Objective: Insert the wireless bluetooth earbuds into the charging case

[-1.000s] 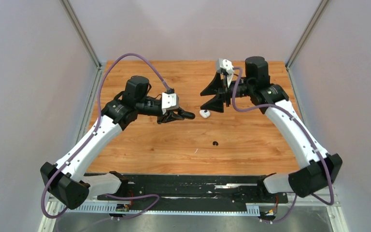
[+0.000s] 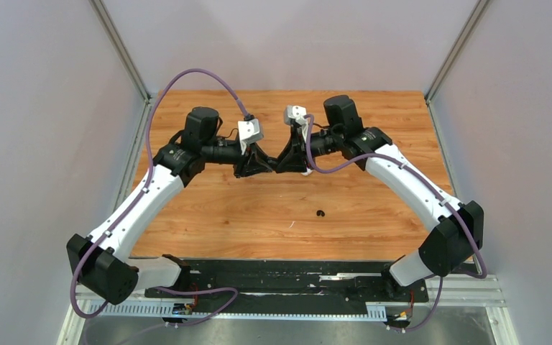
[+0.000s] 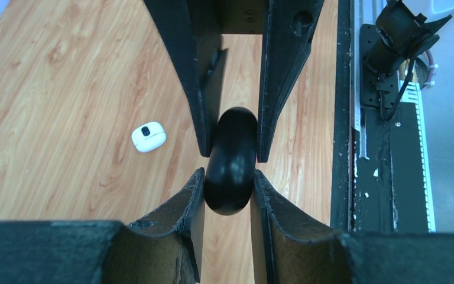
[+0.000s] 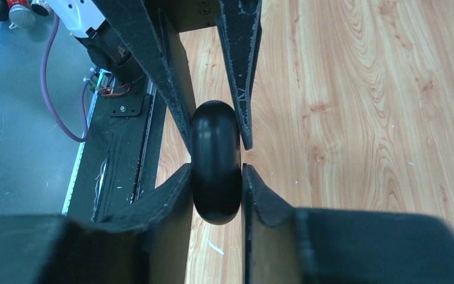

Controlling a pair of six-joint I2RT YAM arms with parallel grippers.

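A glossy black charging case (image 3: 230, 165) (image 4: 216, 160) is held in the air at the middle, where both grippers meet. My left gripper (image 2: 259, 165) is shut on it, its fingertips pinching the case in the left wrist view. The fingers of my right gripper (image 2: 287, 162) stand on either side of the same case from the opposite direction, close to it; whether they press on it I cannot tell. Small dark earbuds (image 2: 320, 213) lie on the wooden table below.
A white case (image 3: 149, 137) lies on the table, mostly hidden by my right gripper in the top view. The wooden table (image 2: 223, 215) is otherwise clear. A dark rail strip runs along the front edge.
My right gripper has come leftward onto the black case held by my left gripper, and its fingers have moved closer together. The left arm has shifted slightly toward the back.
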